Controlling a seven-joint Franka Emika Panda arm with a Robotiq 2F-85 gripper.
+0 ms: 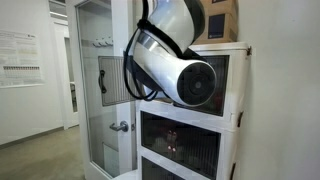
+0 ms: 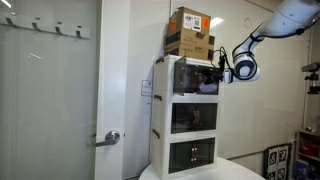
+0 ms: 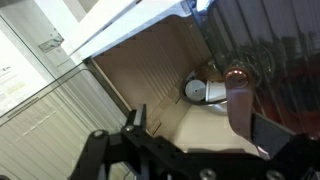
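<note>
My gripper is at the top compartment of a white cabinet; its dark fingers stand apart in the wrist view, with no object clearly held between them. Ahead of them, inside the compartment, lies a shiny metal item (image 3: 205, 90) near the brown ribbed side wall (image 3: 150, 55). A reddish-brown upright piece with a round top (image 3: 238, 100) stands close to the right finger; I cannot tell whether they touch. One ribbed door (image 3: 60, 125) swings out at left, also visible as a panel with a black handle (image 1: 116, 80). The arm hides the fingers in exterior view 1.
Cardboard boxes (image 2: 188, 35) sit on top of the cabinet. Two lower compartments have dark doors, one in the middle (image 2: 193, 117) and one at the bottom (image 2: 191, 154). A room door with a lever handle (image 2: 108, 138) stands to the left. A dark translucent panel (image 3: 275, 50) flanks the gripper's right.
</note>
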